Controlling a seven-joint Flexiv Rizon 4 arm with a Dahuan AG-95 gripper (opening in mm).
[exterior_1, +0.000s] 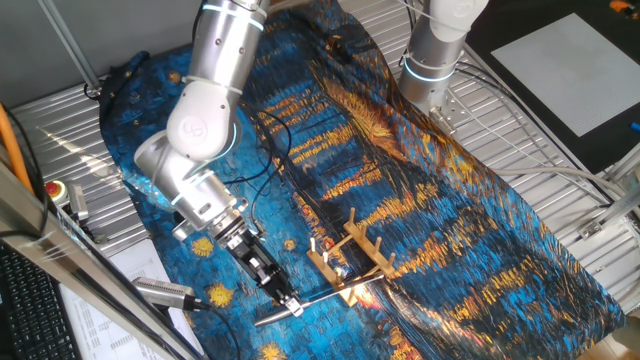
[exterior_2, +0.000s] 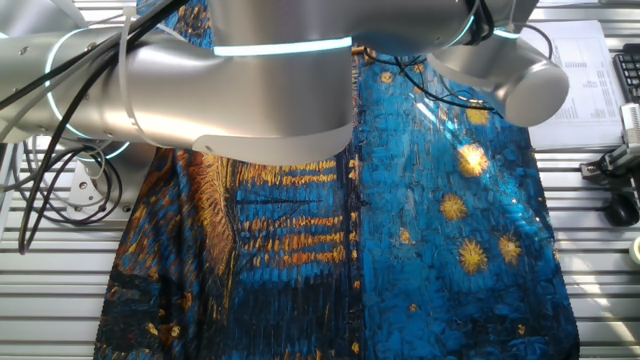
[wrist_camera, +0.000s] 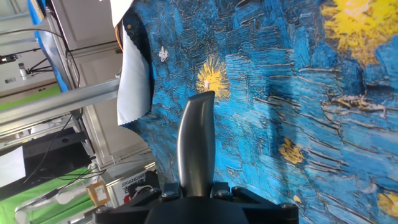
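Note:
A wooden rack with upright pegs (exterior_1: 378, 254) stands on the painted cloth in exterior view 1. My gripper (exterior_1: 292, 305) is shut on a long, thin, knife-like utensil just left of the rack. Its grey handle (exterior_1: 272, 319) points to the lower left, while its thin shiny far part reaches across the rack's near side; whether it touches the rack I cannot tell. In the wrist view the smooth dark handle (wrist_camera: 196, 146) stands out from between the fingers. Neither gripper nor rack shows in exterior view 2, where the arm fills the top.
The blue and orange cloth (exterior_2: 430, 290) covers the table, with much of it bare. A dark cable hangs by the arm. At the left are a metal post (exterior_1: 85, 255), a small grey device (exterior_1: 163, 293) and a keyboard (exterior_1: 30, 315).

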